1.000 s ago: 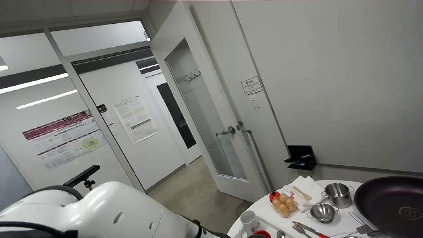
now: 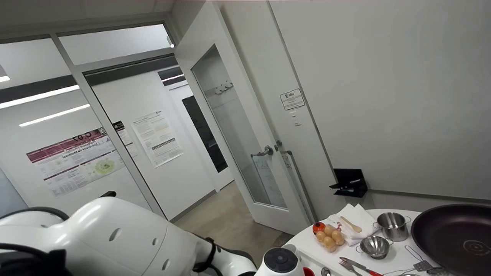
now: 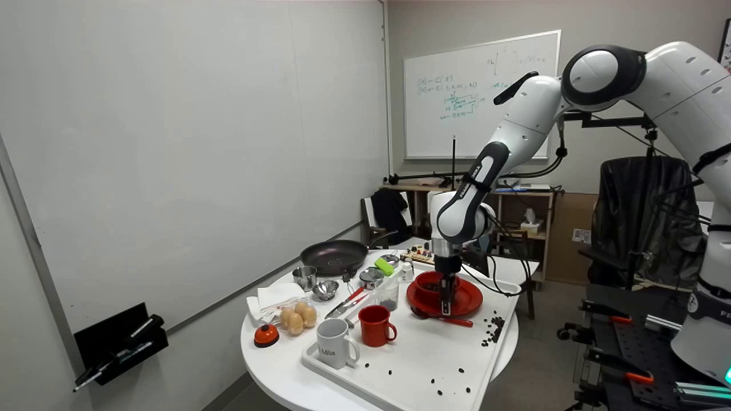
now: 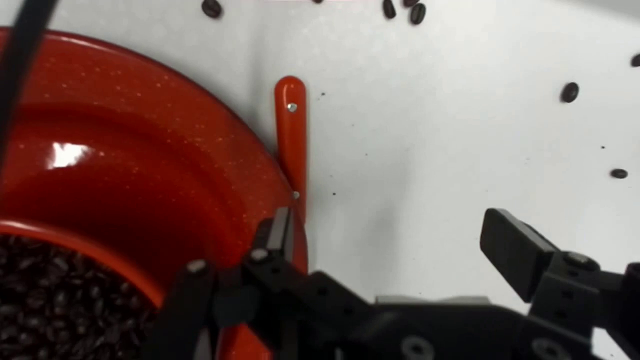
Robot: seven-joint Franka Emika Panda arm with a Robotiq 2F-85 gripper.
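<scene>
In the wrist view my gripper is open, its two fingers wide apart with nothing held between them. The left finger overlaps the rim of the red plate (image 4: 198, 138); the right one is over bare tray. A red-handled utensil (image 4: 291, 132) lies on the tray along the plate's edge, partly hidden by the plate and my left finger. On the plate sits a red bowl (image 4: 78, 243) full of dark beans (image 4: 54, 300). From the side, my gripper appears low in front of the bowl, over the plate's near edge.
Loose beans (image 3: 494, 330) are scattered on the white tray (image 3: 418, 370). A red mug (image 3: 374, 326) and a grey mug (image 3: 334, 343) stand at the tray's near left. Beyond are a clear container (image 3: 388, 295), brown eggs (image 3: 298, 316) and a black pan (image 3: 333, 256).
In exterior view 1 the arm has risen, and its white end part now covers most of the grey mug. Objects on the table look unmoved.
</scene>
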